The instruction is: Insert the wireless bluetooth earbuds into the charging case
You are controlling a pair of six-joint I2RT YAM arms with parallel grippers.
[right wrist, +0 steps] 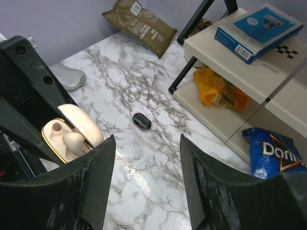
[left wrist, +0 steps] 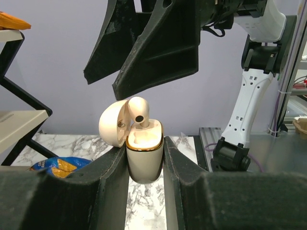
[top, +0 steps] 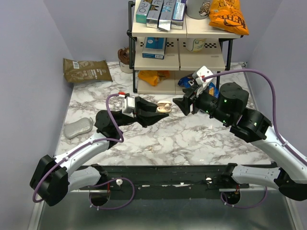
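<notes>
The open cream charging case [top: 163,108] is held upright in my left gripper, which is shut on its body, near the middle above the counter. Its lid [left wrist: 113,123] is flipped up, and a white earbud [left wrist: 139,109] sits in it with its rounded head raised above the rim. My right gripper is open with nothing between its fingers, just right of and above the case; in the right wrist view the case [right wrist: 64,139] lies beyond its left finger.
A shelf rack [top: 157,64] with boxes and bags stands at the back. A brown bag [top: 86,72] and a grey pouch [top: 78,128] lie on the left. A blue Doritos bag [right wrist: 273,153] is behind my right gripper. The front marble counter [top: 172,148] is clear.
</notes>
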